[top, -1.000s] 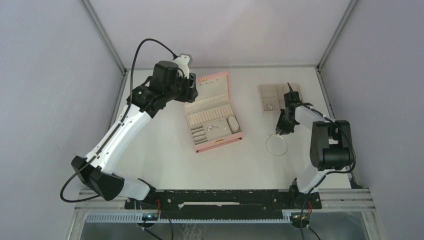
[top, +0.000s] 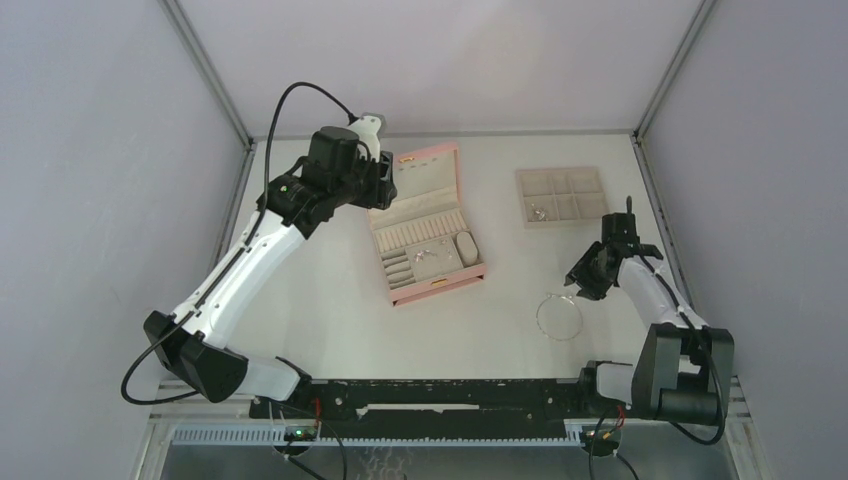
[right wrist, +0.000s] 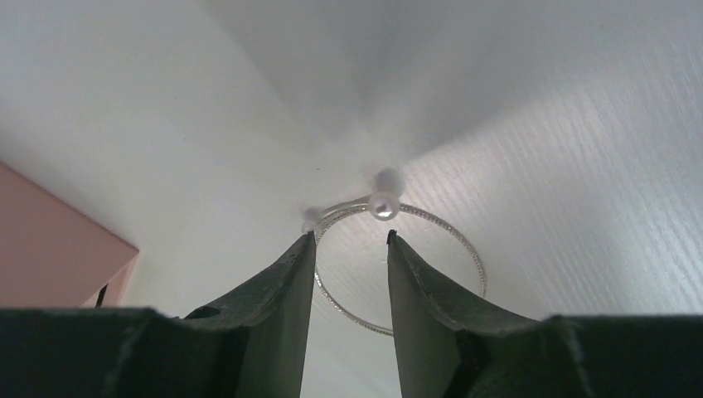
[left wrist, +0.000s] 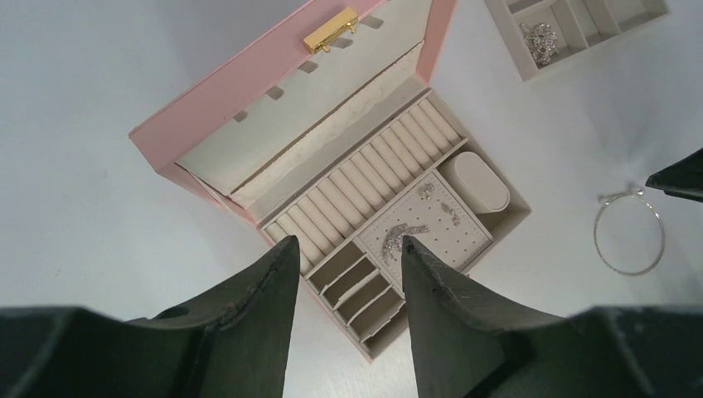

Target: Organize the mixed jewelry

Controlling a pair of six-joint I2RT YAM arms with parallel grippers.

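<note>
A thin silver bangle (right wrist: 474, 254) with a clear bead at each end lies on the white table, right of the jewelry box. My right gripper hangs over it, open, and one bead (right wrist: 384, 206) shows just beyond its fingertips. The pink jewelry box (top: 438, 286) stands lid up in the middle. On its padded tray (left wrist: 452, 245) lie small chains and studs (left wrist: 400, 240). Above the box my left gripper is open with nothing between its fingers. A beige divided tray (top: 562, 222) at the back right holds a tangle of silver jewelry (left wrist: 540, 43) in one compartment.
Ring rolls (left wrist: 373, 170), narrow slots (left wrist: 356, 288) and a small lidded oval case (left wrist: 474, 182) fill the rest of the box. Bare table lies in front of the box and between it and the bangle.
My right gripper and the bangle have both moved toward the front of the table. The left arm has barely moved.
</note>
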